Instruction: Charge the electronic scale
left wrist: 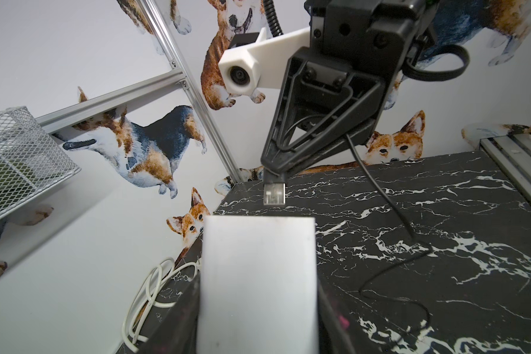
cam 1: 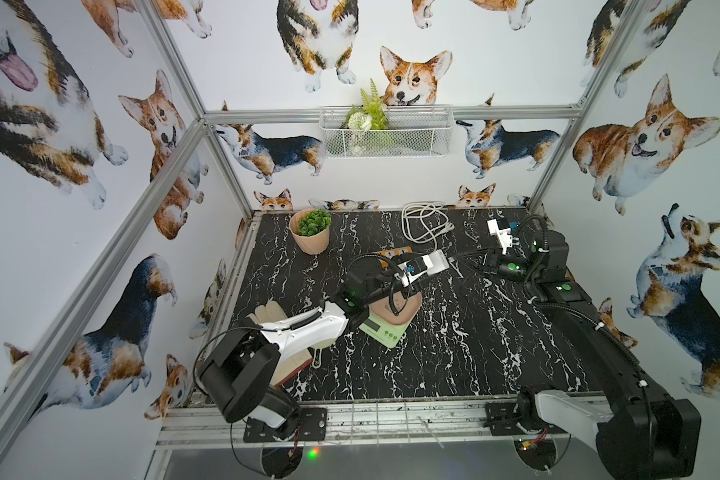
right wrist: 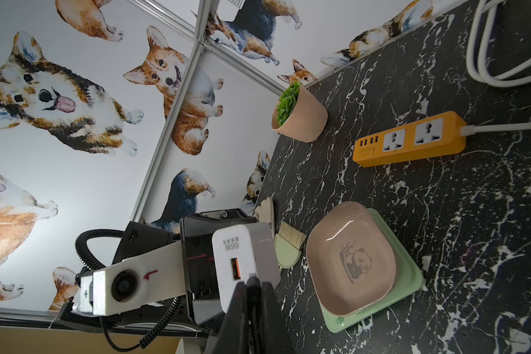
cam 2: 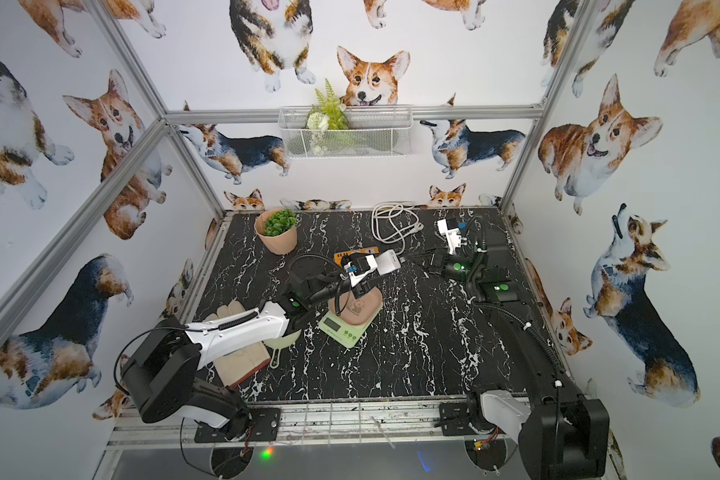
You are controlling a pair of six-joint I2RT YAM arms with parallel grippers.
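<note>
A white charger block [right wrist: 242,259] with an orange USB port faces my right arm. My left gripper [cam 1: 424,269] is closed around its sides; in the left wrist view the charger [left wrist: 258,283] fills the space between the fingers. Opposite it, my right gripper is shut on a USB plug [left wrist: 274,194], whose metal end points toward the charger. A gap between plug and port seems small, though contact is hard to judge. The plug's dark cable [left wrist: 389,203] trails down to the table. The green electronic scale [right wrist: 410,274] lies below, carrying a pinkish tray [right wrist: 351,259].
An orange power strip [right wrist: 410,139] lies behind the scale. Near the back wall is a coiled white cord [cam 1: 424,220]; a potted plant [cam 1: 309,232] stands at back left. Gloves [cam 1: 272,312] and a brush [right wrist: 289,244] lie at left. The table's right front is clear.
</note>
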